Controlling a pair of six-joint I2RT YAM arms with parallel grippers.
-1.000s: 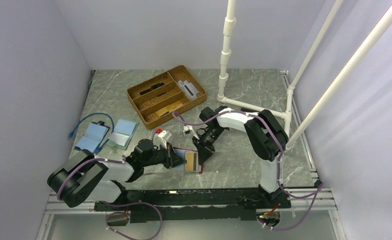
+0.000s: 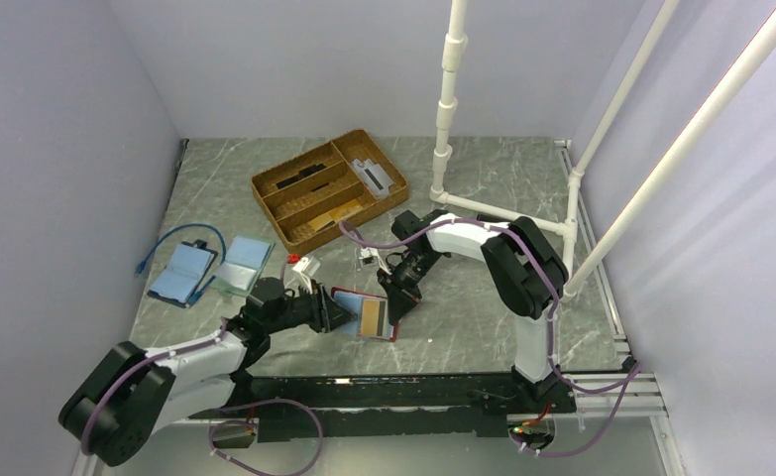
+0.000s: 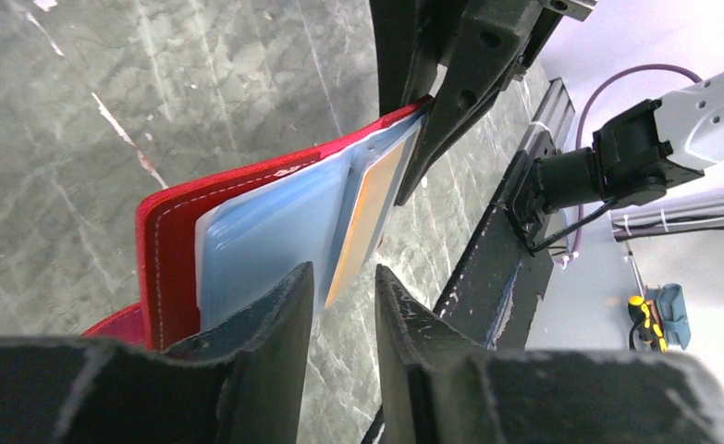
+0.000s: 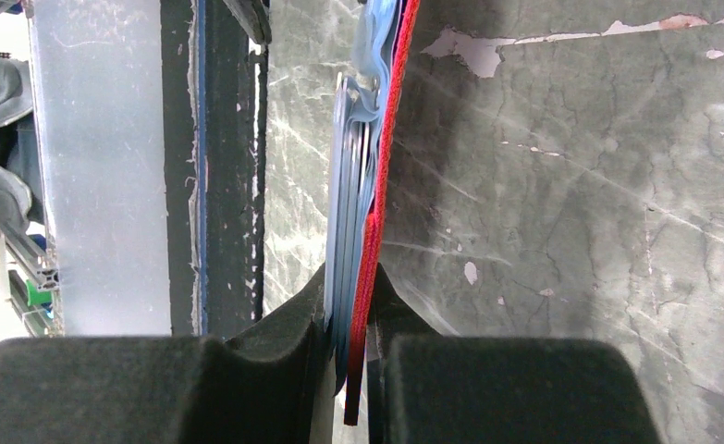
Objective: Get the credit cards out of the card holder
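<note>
A red card holder [image 3: 164, 250] with clear blue sleeves [image 3: 261, 236] stands open over the table; a tan-and-dark card [image 2: 373, 317] shows in it. My right gripper is shut on the holder's edge, seen edge-on in the right wrist view, with several layered sleeves beside the red cover. My left gripper is open in front of the sleeves and the card, its fingertips apart with nothing clearly held between them. In the top view it sits at the holder's left side [image 2: 332, 315].
A divided wooden tray [image 2: 309, 203] with cards lies at the back. Two blue open holders [image 2: 187, 266] and a blue cable lie at the left. A white pipe frame [image 2: 507, 213] stands at the back right.
My left arm has moved back leftward from a second ago, and its gripper looks slightly more open. The right gripper and holder have shifted only slightly left.
</note>
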